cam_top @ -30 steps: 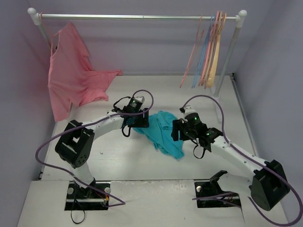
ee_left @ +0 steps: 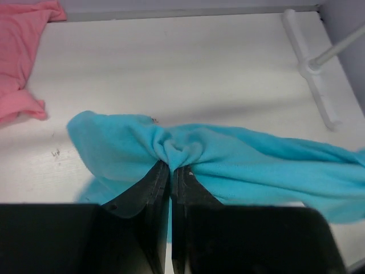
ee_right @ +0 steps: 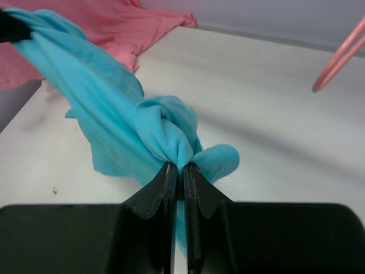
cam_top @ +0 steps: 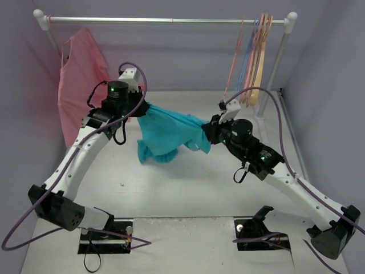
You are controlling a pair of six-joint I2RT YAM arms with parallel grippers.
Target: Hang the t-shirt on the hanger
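Note:
A turquoise T-shirt is stretched in the air between both grippers, its loose folds drooping below. My left gripper is shut on one end of it. In the left wrist view the bunched cloth is pinched between the fingertips. My right gripper is shut on the other end; the right wrist view shows a gathered fold in its fingers. Several hangers hang at the right end of the rail, one of them pink.
A pink shirt hangs at the left end of the white rail, partly behind my left arm. The rack's right foot stands on the table. The white tabletop is clear at the front.
Both grippers have risen with the turquoise shirt, lifting it off the table and pulling it taut sideways. The left one went up and left.

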